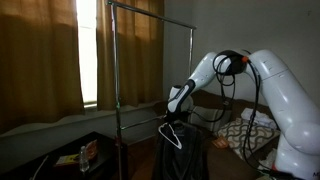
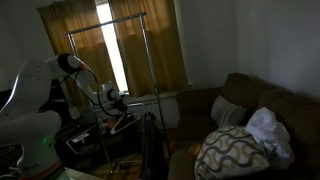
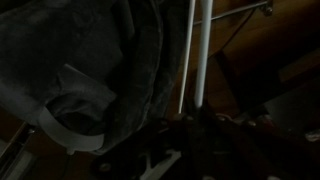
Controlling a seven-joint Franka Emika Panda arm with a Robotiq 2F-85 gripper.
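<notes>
A thin white hanger [image 1: 170, 136] shows against a dark garment [image 1: 181, 157] in exterior view 1. My gripper [image 1: 172, 112] is just above it, shut on the hanger. In the wrist view, the hanger's white rods [image 3: 204, 50] run down to the gripper, whose fingers are too dark to make out well. Dark folds of the garment [image 3: 75, 75] fill the left side there, with a pale curved band low on them. Whether the hanger is inside the garment, I cannot tell.
A tall metal clothes rack [image 1: 117, 75] stands by the gripper, its lower bar behind the hanger. On the right is a brown sofa with a patterned pillow [image 2: 230, 152] and white cloth [image 2: 268, 132]. A dark table [image 1: 60, 160] with small items occupies the left.
</notes>
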